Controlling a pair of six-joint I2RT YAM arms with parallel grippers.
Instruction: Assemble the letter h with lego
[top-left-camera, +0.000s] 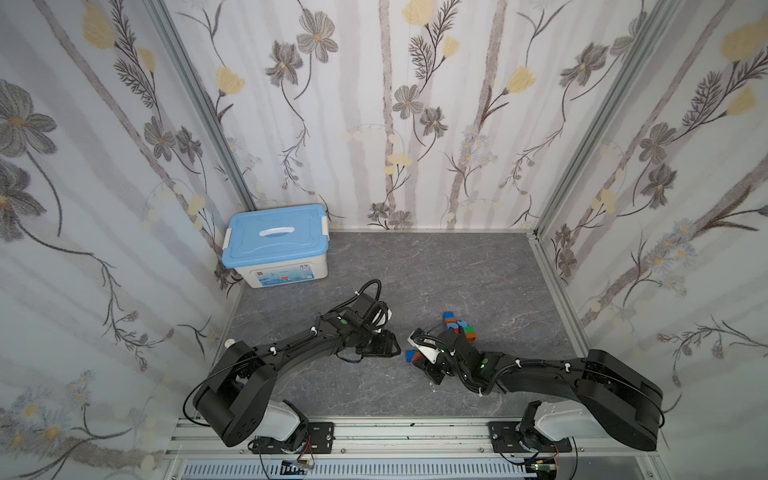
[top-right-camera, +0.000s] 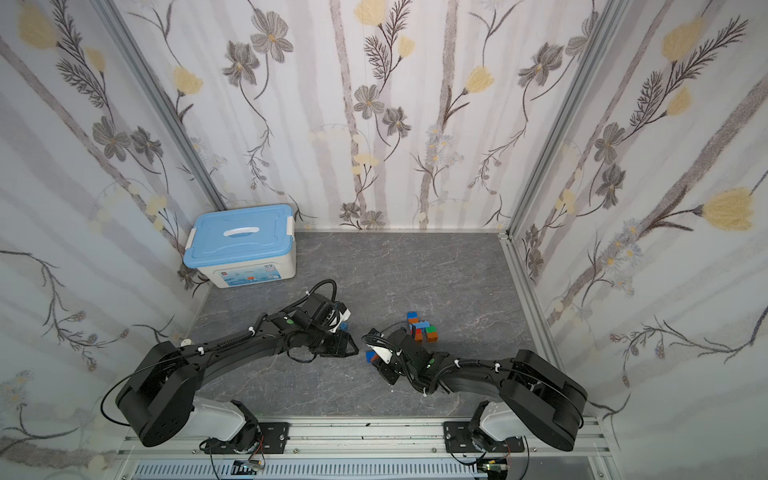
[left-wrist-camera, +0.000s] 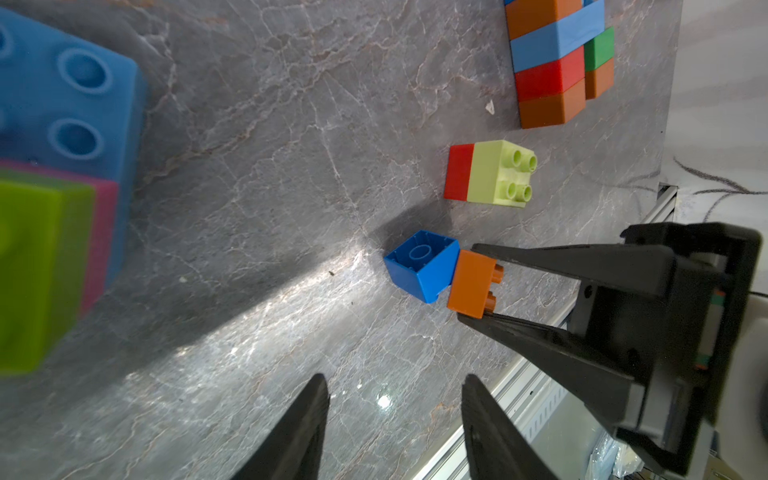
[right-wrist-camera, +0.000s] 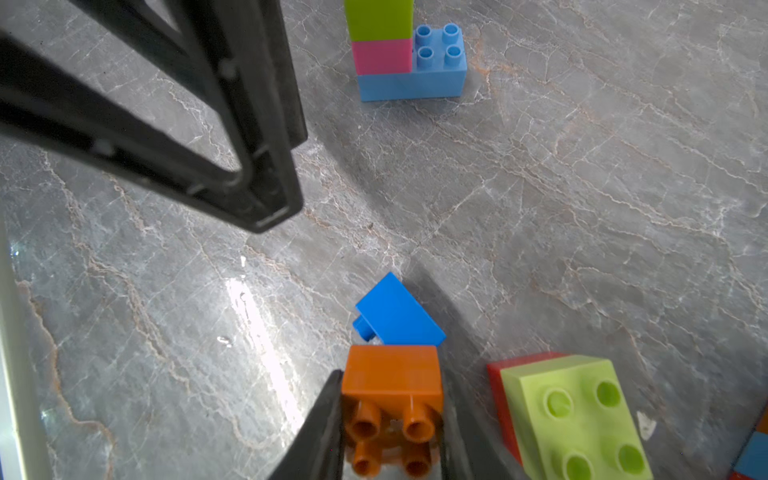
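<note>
My right gripper is shut on an orange brick (right-wrist-camera: 392, 376); beside it a blue brick (left-wrist-camera: 420, 264) shows, its support unclear. My left gripper is part open, with nothing seen between its fingertips. A light green brick on a red one (left-wrist-camera: 496, 172) stands near the right gripper. A stack of lime, pink and blue bricks (right-wrist-camera: 412, 80) stands beside the left gripper. Orange, blue, red and green bricks (left-wrist-camera: 548, 72) form a group further back on the right.
A lidded storage box (top-left-camera: 276, 248) sits at the back left. The back middle of the floor (top-left-camera: 424, 272) is clear. The frame's front rail (top-left-camera: 376, 424) borders the work area.
</note>
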